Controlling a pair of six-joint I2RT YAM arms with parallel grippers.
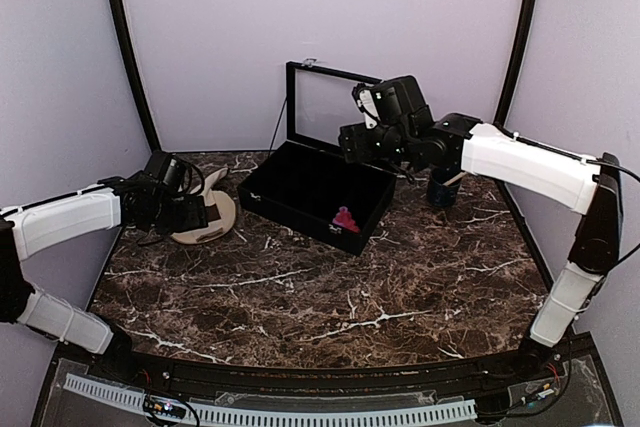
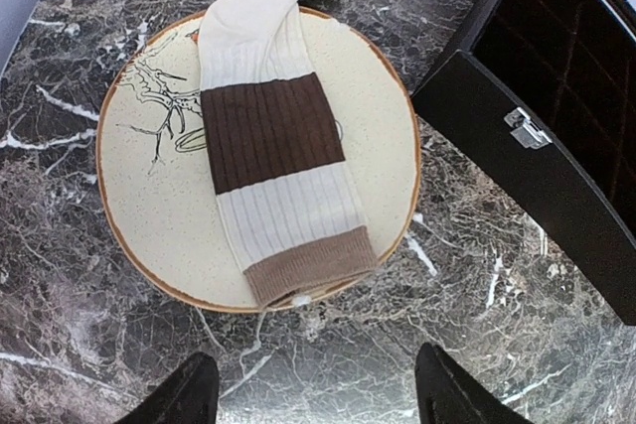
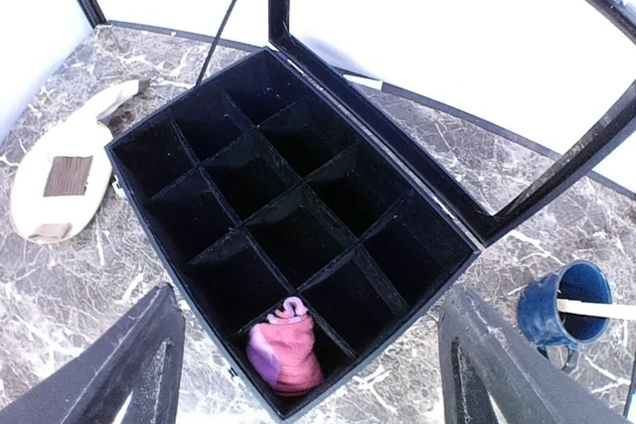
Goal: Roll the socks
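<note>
A long sock (image 2: 278,136) with white, dark brown and tan bands lies unrolled over a round cream plate (image 2: 149,215); its white foot end hangs past the rim at the back. My left gripper (image 1: 186,215) is open above the plate's near side, its two fingers well apart with only tabletop showing between them. A rolled pink and purple sock (image 3: 293,356) sits in the near corner compartment of the black divided box (image 3: 189,290). Over the box, my right gripper (image 1: 358,139) stands open and empty, clear of that sock.
The box's glass lid (image 1: 330,107) stands raised at the back. A blue mug (image 3: 542,315) with a light stick in it is to the right of the box. The front of the marbled table (image 1: 300,312) is bare.
</note>
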